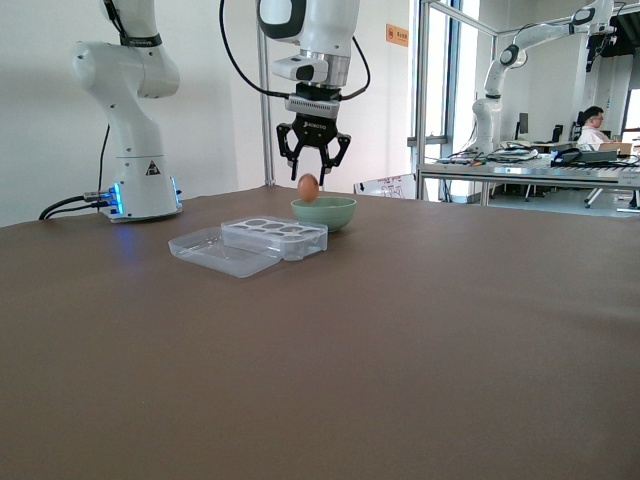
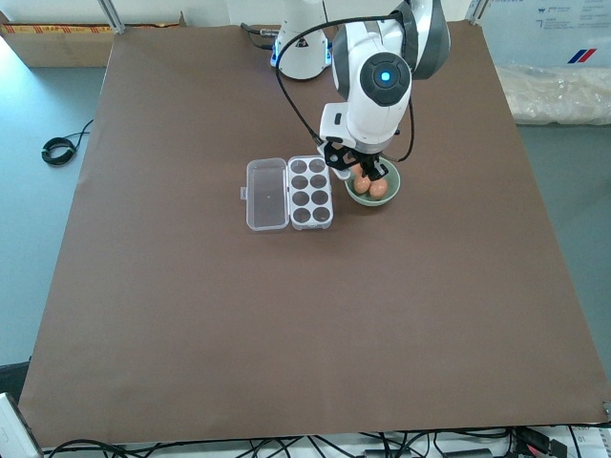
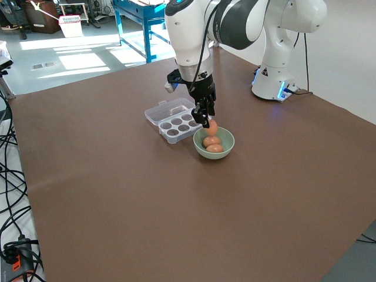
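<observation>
My black gripper (image 1: pixel 309 170) is over a mint green bowl (image 2: pixel 372 198) (image 1: pixel 336 213) (image 3: pixel 214 154), its fingers spread open. Brown eggs (image 2: pixel 378 190) (image 3: pixel 214 148) lie in the bowl; another egg (image 1: pixel 308 188) (image 3: pixel 211 127) shows higher, just under the fingertips at the bowl's rim, and I cannot tell whether it touches them. Beside the bowl sits a clear egg box (image 2: pixel 310 218) (image 1: pixel 275 237) (image 3: pixel 176 131) with its lid (image 2: pixel 266 195) laid open and its round compartments looking empty.
The brown table (image 2: pixel 315 324) is clear around the box and bowl, most widely toward the front. My own white arm base (image 1: pixel 145 190) (image 3: pixel 270 82) stands with cables at the table's edge. Cables run along another edge.
</observation>
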